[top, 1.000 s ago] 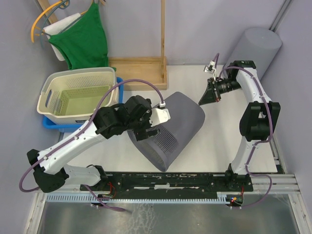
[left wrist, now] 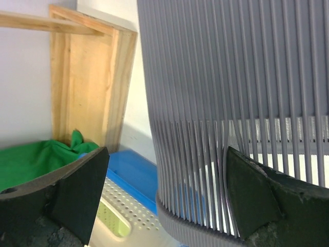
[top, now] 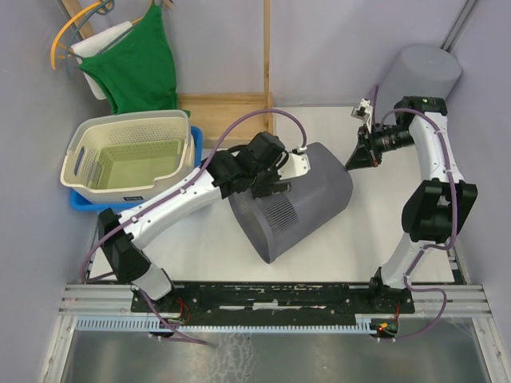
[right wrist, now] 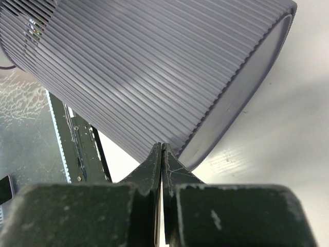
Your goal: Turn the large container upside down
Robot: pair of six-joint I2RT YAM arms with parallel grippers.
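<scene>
The large grey ribbed container lies tilted on its side in mid-table in the top view. My left gripper is over its slotted left part. Close up in the left wrist view, the container's ribbed, slotted wall fills the right side. The left gripper stands open there, its right finger against the ribs and its left finger clear. My right gripper is shut at the container's right end. In the right wrist view, the right gripper's closed tips are at the container's edge.
A cream basket on a blue tray stands at the left. Behind are a wooden frame and green cloth; a grey cylinder is at back right. Bare white table shows right of the container.
The container has shifted to the right and swung round a little. My left arm has reached further right and toward the back with it, and the right gripper has moved right.
</scene>
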